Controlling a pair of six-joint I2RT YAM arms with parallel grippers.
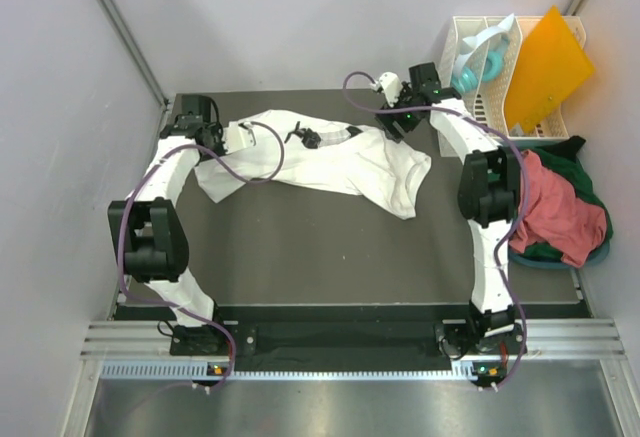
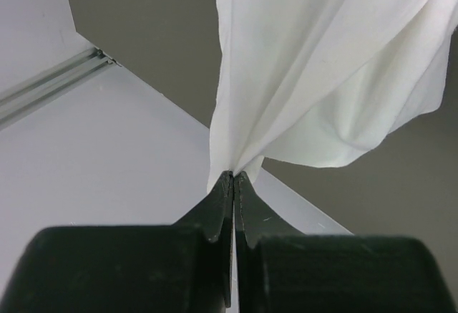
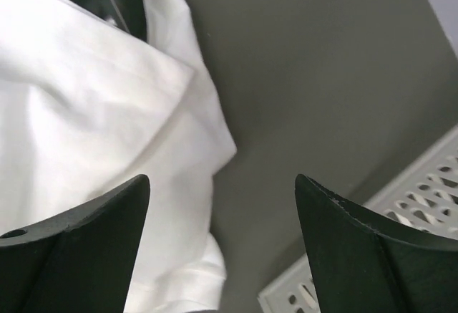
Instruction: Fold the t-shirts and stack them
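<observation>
A white t-shirt (image 1: 345, 169) with a dark print lies stretched across the back of the dark table, rumpled at its right end. At its left end, my left gripper (image 1: 214, 149) is shut on the cloth. In the left wrist view the shirt (image 2: 308, 76) gathers into creases toward the tips of my left gripper. My right gripper (image 1: 392, 127) hovers at the shirt's right end. Its fingers (image 3: 107, 234) are spread wide in the right wrist view, with the loose edge of the shirt (image 3: 164, 177) lying beneath and nothing gripped.
A white rack (image 1: 475, 107) holding headphones (image 1: 490, 67) and an orange board (image 1: 545, 72) stands at the back right. Before it sits a basket with red (image 1: 560, 212) and green cloth. The table's middle and front (image 1: 330, 247) are bare.
</observation>
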